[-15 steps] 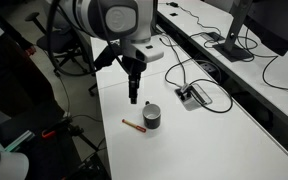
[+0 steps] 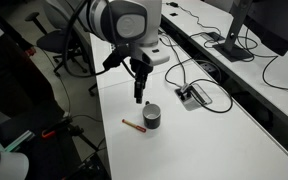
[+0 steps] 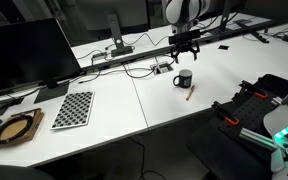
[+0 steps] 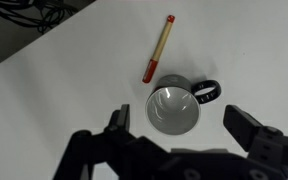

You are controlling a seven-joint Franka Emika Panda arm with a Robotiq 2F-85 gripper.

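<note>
A grey mug (image 2: 152, 116) stands upright on the white table, its dark handle (image 4: 208, 91) at the upper right in the wrist view. The inside of the mug (image 4: 172, 110) looks empty. Beside it lies a marker (image 4: 159, 48) with an orange-brown body and red ends, apart from the mug. My gripper (image 2: 142, 89) hangs above the table close to the mug, touching neither thing. Its fingers (image 4: 117, 122) are spread wide in the wrist view, with nothing held between them.
Cables and a metal power box (image 2: 193, 97) lie behind the mug. Monitors stand along the back; a checkerboard and a round woven tray (image 3: 17, 127) occupy the table's far end. Bare white table (image 2: 204, 150) spreads out past the mug.
Compared with a second ago, my gripper has shifted slightly to the right, toward the mug, in exterior view 1. The mug and marker have stayed where they were.
</note>
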